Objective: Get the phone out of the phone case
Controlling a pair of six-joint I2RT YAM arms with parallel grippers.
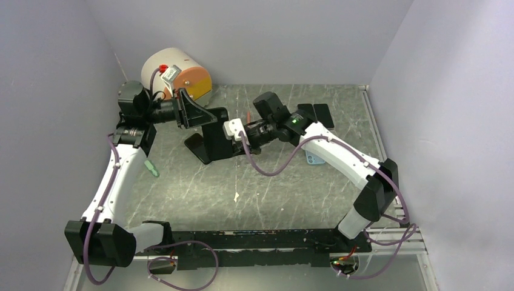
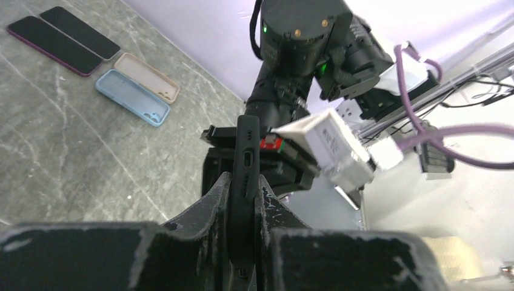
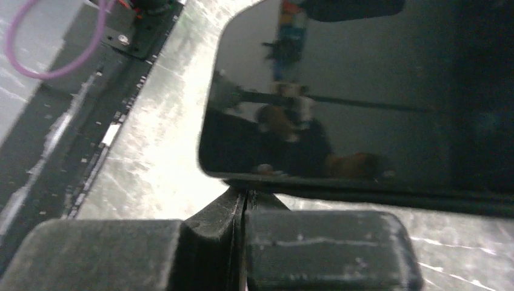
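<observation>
A black phone in its black case [image 1: 217, 134] is held up over the table, tilted, with my left gripper shut on it. In the left wrist view, the case's narrow end with its port cutout faces the camera. My right gripper is shut with nothing between its fingers, right beside the phone's lower corner. In the right wrist view the glossy screen [image 3: 339, 109] fills the upper right, its edge just above my fingertips. The phone still sits inside the case; any gap between them cannot be made out.
Another dark phone [image 1: 197, 147] lies on the table beneath the held one. Two more phones [image 2: 57, 43] and blue [image 2: 133, 97] and beige [image 2: 148, 76] cases lie to the right. A drum-shaped object [image 1: 176, 73] stands at the back left. The front table is clear.
</observation>
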